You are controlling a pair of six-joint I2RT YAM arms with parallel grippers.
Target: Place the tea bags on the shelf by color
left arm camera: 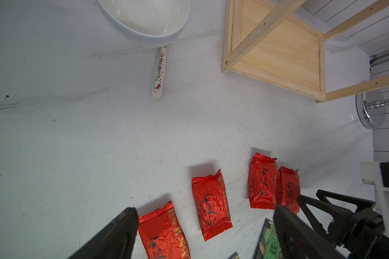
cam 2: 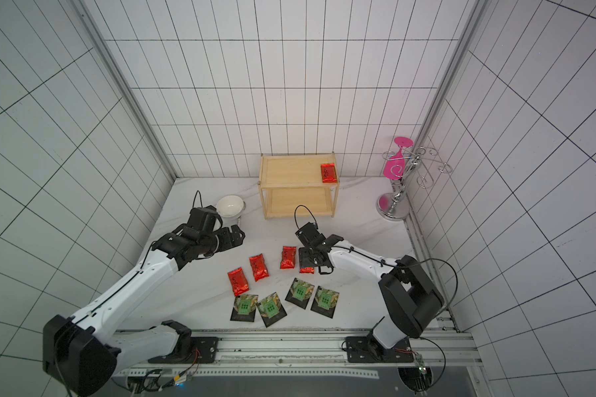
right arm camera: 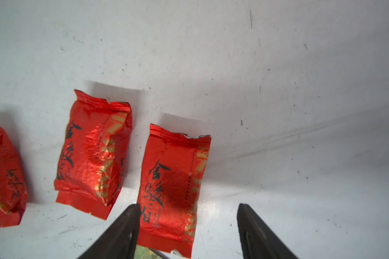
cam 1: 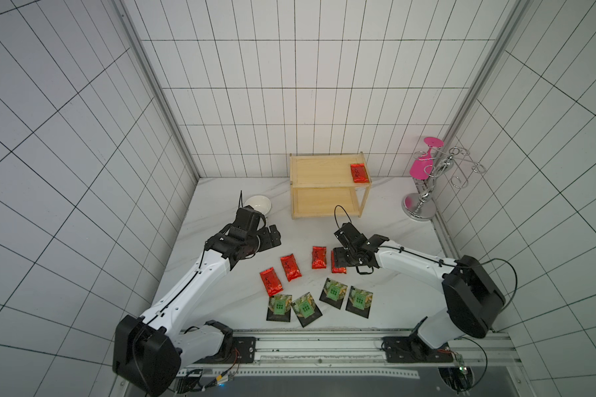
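Note:
Several red tea bags lie on the table, among them a middle bag point(cam 1: 318, 256) and a left one point(cam 1: 271, 281). Several green-labelled black tea bags point(cam 1: 333, 293) lie along the front. One red bag point(cam 1: 359, 172) rests on the top right of the wooden shelf point(cam 1: 321, 170). My open right gripper is low over the rightmost red bag point(right arm camera: 170, 181), its fingers either side of that bag's lower part, apparently above it. My left gripper stands open above the left side of the table, nothing held.
A white bowl point(cam 2: 230, 205) with a small handled item point(left arm camera: 158, 71) sits left of the shelf. A chrome stand point(cam 2: 393, 205) with a pink piece point(cam 2: 394, 166) stands at the back right. The middle in front of the shelf has red bags on it.

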